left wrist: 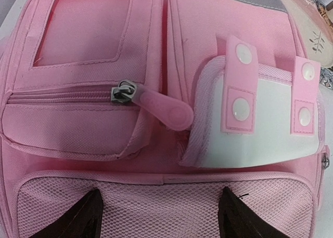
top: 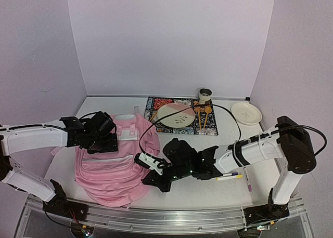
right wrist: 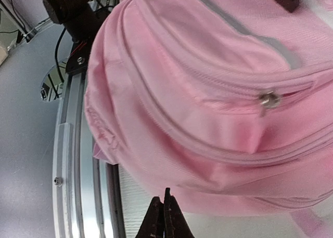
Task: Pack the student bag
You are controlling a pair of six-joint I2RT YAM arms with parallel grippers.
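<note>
A pink bag (top: 112, 178) lies on the left of the table, its front pockets facing up. Over its upper middle, my left gripper (top: 113, 143) is open. In the left wrist view its black fingers (left wrist: 86, 217) stand wide apart above a mesh pocket (left wrist: 161, 201), nothing between them; a pink zipper pull (left wrist: 164, 109) and a white flap pocket (left wrist: 265, 118) lie beyond. Beside the bag's right edge, my right gripper is shut, with nothing visible between its fingertips. A metal zipper slider (right wrist: 269, 100) on the bag's side appears above those fingertips, apart from them.
Two markers (top: 229, 177) lie partly behind the right arm; a pink marker (top: 247, 180) is further right. At the back are a patterned mat (top: 158, 102) with an oval plate (top: 176, 116), wooden utensils (top: 207, 110), a cup (top: 205, 96) and a white plate (top: 246, 113).
</note>
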